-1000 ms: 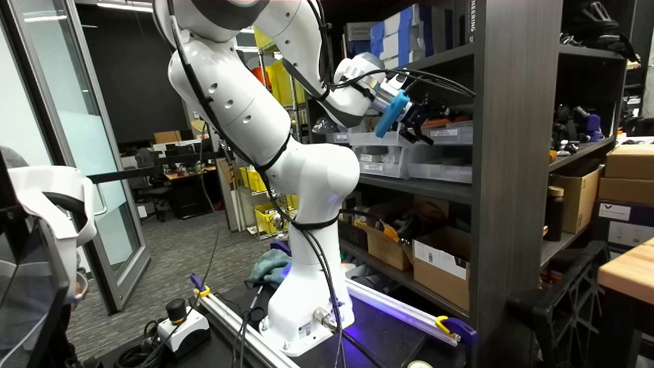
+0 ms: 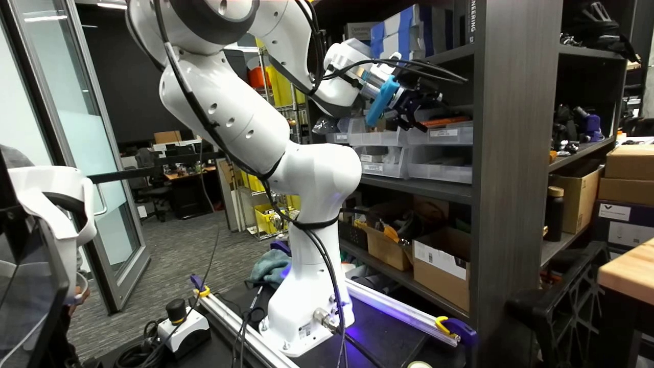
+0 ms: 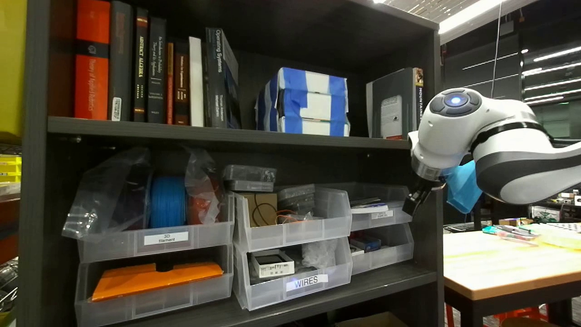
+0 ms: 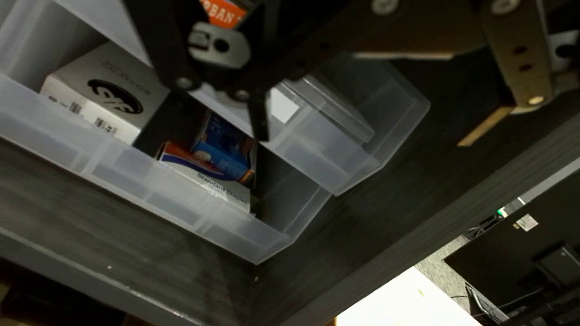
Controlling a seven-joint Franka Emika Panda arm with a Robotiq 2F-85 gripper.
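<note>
My gripper is open, its dark fingers [image 4: 259,117] spread wide with nothing held between them. In the wrist view it hangs in front of two stacked clear bins at the end of a shelf. The lower bin [image 4: 114,157] holds a white box [image 4: 108,89], a Standard Staples box [image 4: 209,176] and a blue box [image 4: 225,149]. Part of the upper bin [image 4: 326,144] is hidden by the gripper's linkage. From the second exterior view, the gripper [image 3: 416,202] appears near the right-hand bins [image 3: 376,215], beside the shelf's side panel.
A dark shelf board [image 3: 245,131] above the bins carries books and a blue-and-white box stack [image 3: 313,103]. More bins stand leftward, including the WIRES bin [image 3: 307,280] and the filament bin [image 3: 163,238]. A tall side panel [image 2: 515,184] closes the shelf's end.
In the first exterior view, the arm has drawn back to the left, and the gripper is slightly higher and farther left. The bins look unmoved.
</note>
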